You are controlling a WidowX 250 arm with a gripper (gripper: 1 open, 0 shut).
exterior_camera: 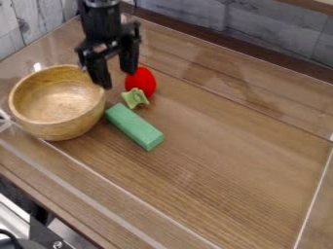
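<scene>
My gripper (109, 62) hangs high over the back left of the table, its fingers blurred, above and left of a red object (140, 79). Just below the red object lies a small pale green crumpled item (134, 99). A green rectangular block (134, 127) lies diagonally nearer the front. To the left sits a wide tan bowl (57, 127), empty as far as I can see. Whether the fingers are open or shut is unclear.
The wooden table (240, 156) is clear across the right and front. Its left edge shows at the lower left, with dark floor beyond.
</scene>
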